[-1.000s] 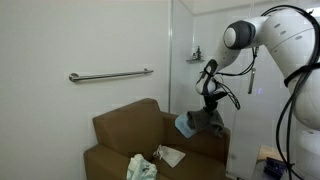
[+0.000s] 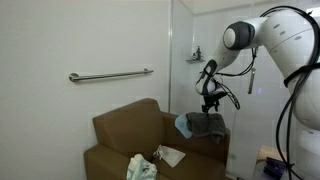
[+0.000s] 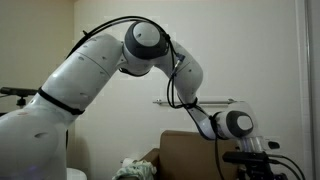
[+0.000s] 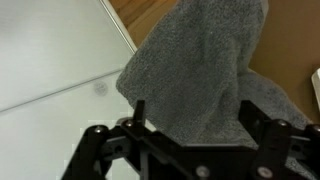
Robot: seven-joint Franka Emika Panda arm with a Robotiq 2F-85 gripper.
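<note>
A dark grey cloth (image 2: 207, 126) is in the air, falling towards the right side of the brown sofa (image 2: 130, 122). Just above it hangs my gripper (image 2: 206, 107), pointing down. In the wrist view the grey cloth (image 4: 195, 75) fills the middle, falling loose beneath my gripper. Its two dark fingers (image 4: 138, 110) stand wide apart, and no cloth is pinched between them. Exterior view 2 has the arm blocking most of the sofa's right side, and the fingertips are hard to make out there.
A light blue cloth (image 2: 183, 126) lies left of the grey one. On the seat are a white cloth (image 2: 170, 156) and, farther left, a white and green cloth (image 2: 141, 167). The wall stands behind, with a metal rail (image 2: 110, 75). Sofa space between the cloths is bare.
The grey cloth was peaked up towards my gripper earlier; it is now lower and more spread, dropping free of the fingers. My gripper has barely shifted.
</note>
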